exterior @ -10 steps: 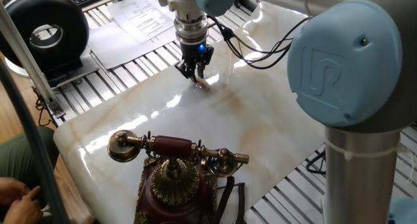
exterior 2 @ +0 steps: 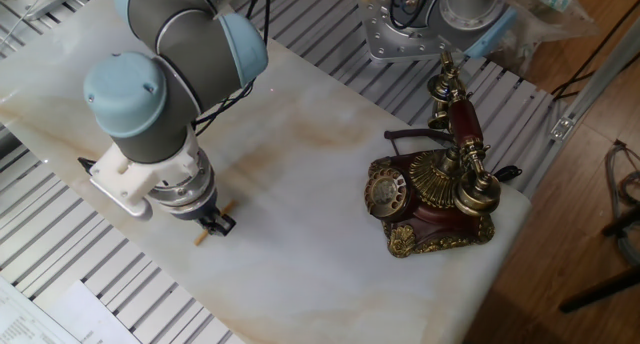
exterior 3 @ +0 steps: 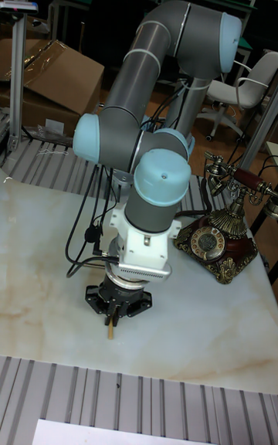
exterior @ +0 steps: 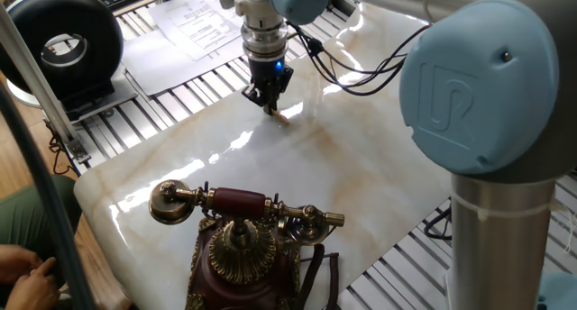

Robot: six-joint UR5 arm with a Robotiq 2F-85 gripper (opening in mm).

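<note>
A thin yellow-brown stick (exterior 2: 202, 238) is at the light marbled tabletop (exterior 2: 300, 274), near its paper-side edge. Pointing down over it, my gripper (exterior: 271, 110) has its dark fingers close together around the stick's middle. One end of the stick (exterior 3: 110, 333) shows below the fingertips in the third view, and both ends stick out past the gripper (exterior 2: 221, 227) in the second view. The fingers hide the middle of the stick. Whether the stick touches the table or is slightly raised I cannot tell.
An ornate red and brass telephone (exterior 2: 430, 199) stands on the table, well apart from the gripper. Bare tabletop lies between them. Papers (exterior: 194, 31) rest on the slatted bench beyond the table's edge. A person's hands (exterior: 27, 278) show at lower left.
The gripper's fingers stood apart one second ago and are now drawn together at the stick. The stick looks slightly turned. The telephone has not moved.
</note>
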